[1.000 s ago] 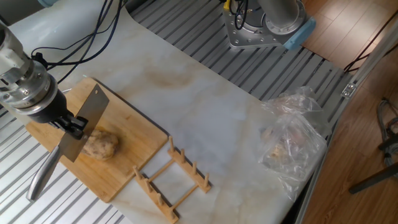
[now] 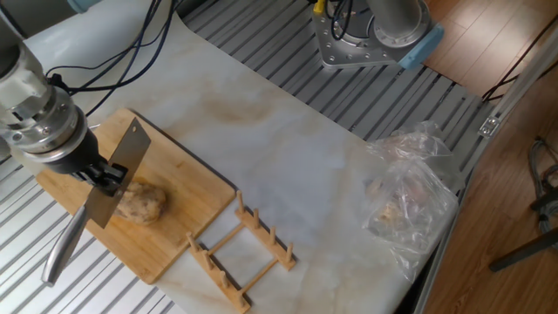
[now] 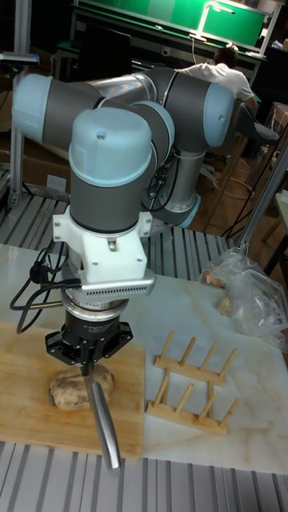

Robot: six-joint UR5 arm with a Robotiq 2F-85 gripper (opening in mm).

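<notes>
A broad knife (image 2: 127,166) with a metal handle (image 2: 65,247) is held by my gripper (image 2: 112,180), whose fingers are shut on the upper part of the blade. In the other exterior view the handle (image 3: 105,424) points toward the front. A brown potato (image 2: 142,203) lies on the wooden cutting board (image 2: 187,174), partly hidden by the blade. My gripper (image 3: 88,362) stands over the potato (image 3: 81,388) there. Whether the blade's edge touches the potato cannot be made out.
A wooden peg rack (image 2: 228,242) stands right beside the board's corner. Clear plastic bags (image 2: 410,205) with something inside lie near the table's far edge. Between them the marbled tabletop (image 2: 296,174) is bare.
The knife and my gripper have shifted very slightly, with the handle end a little to the right. Potato, board and rack have stayed where they were.
</notes>
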